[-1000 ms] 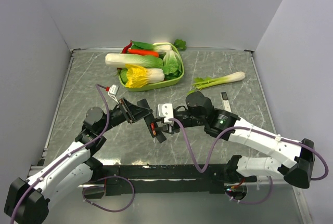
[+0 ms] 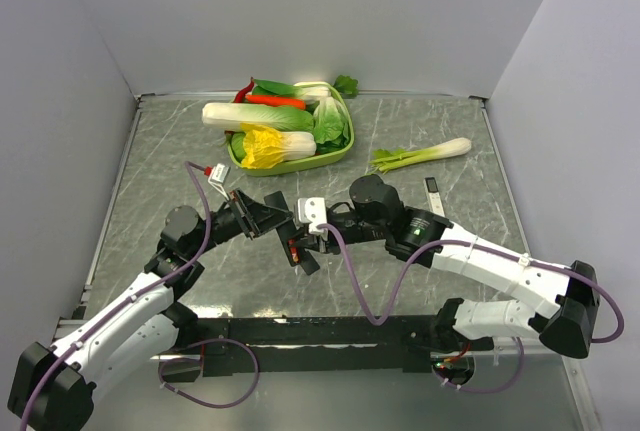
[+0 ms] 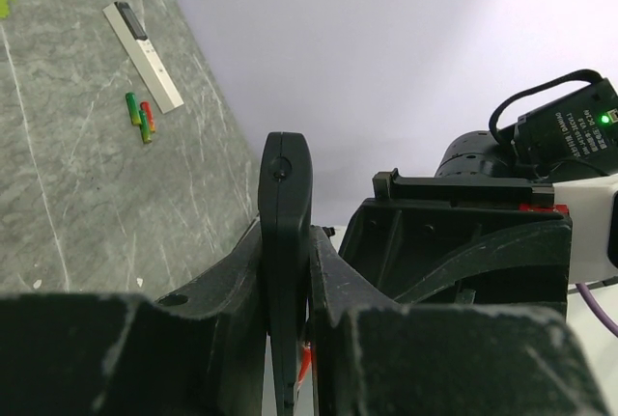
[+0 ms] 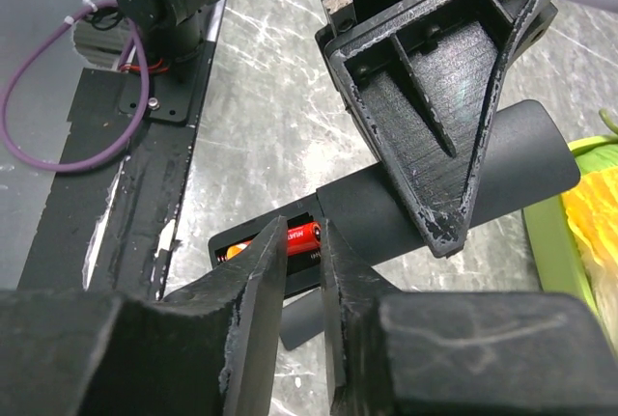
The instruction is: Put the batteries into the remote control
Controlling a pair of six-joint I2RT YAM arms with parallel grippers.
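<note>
The dark remote is held across the middle by my left gripper (image 2: 282, 213), seen closed on it edge-on in the left wrist view. Its battery compartment faces my right wrist camera, with a red battery (image 4: 299, 239) inside. My right gripper has its fingertips at that compartment, close together beside the battery; whether they grip anything is unclear. A dark flat piece (image 4: 301, 321) shows behind the remote. On the counter in the left wrist view lie green batteries (image 3: 132, 107) and a red one (image 3: 148, 114).
A green basket of vegetables (image 2: 333, 151) stands at the back, a leek (image 2: 440, 151) to its right. A pale white remote-like object (image 3: 150, 69) lies on the right side of the grey counter.
My right arm and its cable have shifted slightly in the top view. The left gripper and remote look unchanged.
</note>
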